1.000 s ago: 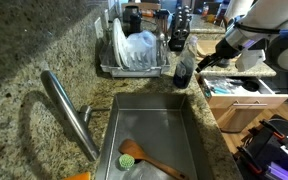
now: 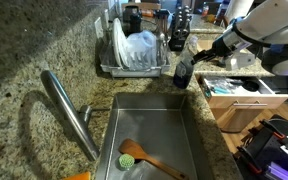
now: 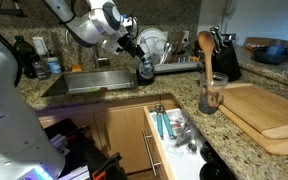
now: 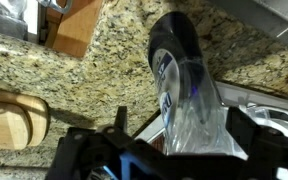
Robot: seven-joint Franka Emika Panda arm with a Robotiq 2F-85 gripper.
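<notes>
A bottle with a dark lower part and a clear upper part (image 2: 181,78) stands on the counter between the sink and the open drawer. In exterior view 2 the same bottle (image 3: 146,70) is beneath the hand. My gripper (image 2: 192,60) is at the bottle's upper part, coming in from the drawer side. Seen from the wrist, the bottle (image 4: 191,100) lies between the spread fingers, nearer the right one. The gripper is open, with a gap at the left finger; contact on the right cannot be made out.
The sink (image 2: 117,118) holds a wooden spoon (image 2: 154,160) and a green scrubber (image 2: 126,160). A dish rack with plates (image 2: 139,50) stands behind. The open drawer (image 2: 234,102) is beside the bottle; a cutting board (image 3: 259,108) lies farther along.
My gripper has moved across, at the same height, from the drawer side to the bottle's upper part, covering more of it. The bottle appears to stay in place.
</notes>
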